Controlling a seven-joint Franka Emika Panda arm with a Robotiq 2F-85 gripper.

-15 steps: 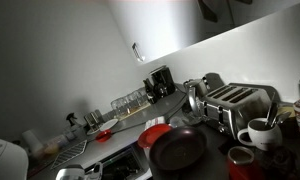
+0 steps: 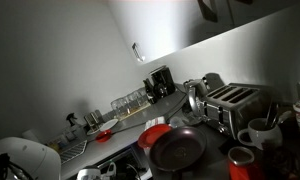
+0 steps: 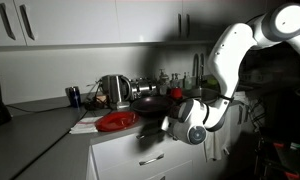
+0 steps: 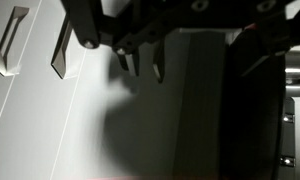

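My gripper [image 3: 156, 133] is open in front of the white drawer fronts [image 3: 115, 157], just below the counter edge. In the wrist view, the gripper has dark fingers along the top, with nothing visible between them. Pale cabinet fronts with two metal handles lie to the left, apart from the fingers. The gripper's shadow falls on the pale front. In exterior view 1, only part of the arm [image 2: 25, 155] shows at the lower left, and the fingertips there are hard to make out.
On the counter are a dark frying pan [image 2: 178, 149], a red plate [image 3: 116, 121], a toaster [image 2: 233, 108], a white mug [image 2: 261, 133] and a red mug [image 2: 244, 162]. A kettle [image 3: 116, 90] stands behind the plate. The counter's left stretch [image 3: 35, 140] is clear.
In exterior view 1 the arm and wrist have shifted to the right along the lower edge, nearer the pan's side. The counter objects have stayed where they were.
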